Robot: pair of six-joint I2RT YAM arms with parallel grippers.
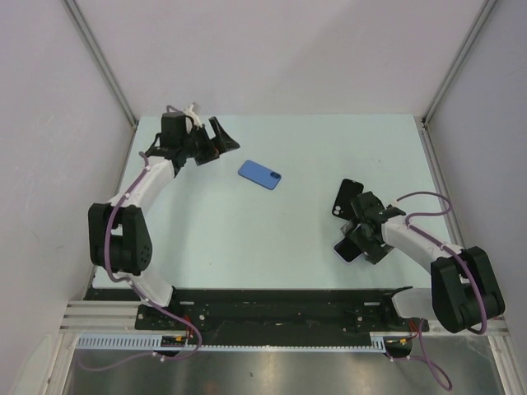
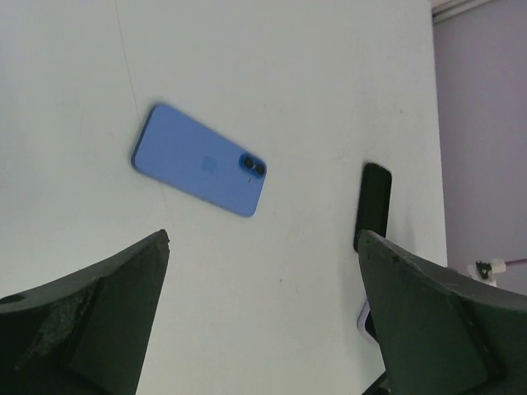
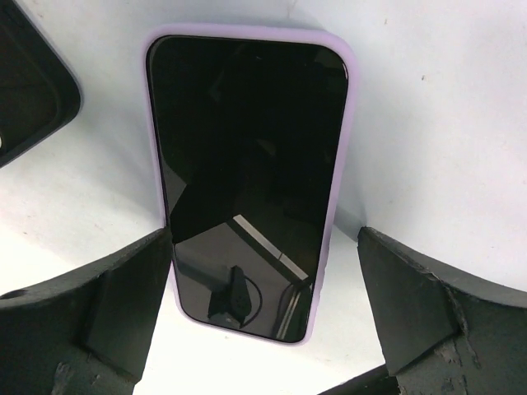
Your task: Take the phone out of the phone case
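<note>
A black-screened phone in a lilac case (image 3: 245,173) lies on the right of the white table. My right gripper is open low over it, one finger at each long side. A blue phone (image 1: 258,174) lies at centre left; my left gripper hovers open above and left of it, with nothing between its fingers. A black phone or case (image 1: 347,197) lies just behind the lilac-cased phone, its front corner also in the right wrist view.
The table (image 1: 239,239) is clear at its front left, middle and back right. Grey walls and metal rails border it at the sides.
</note>
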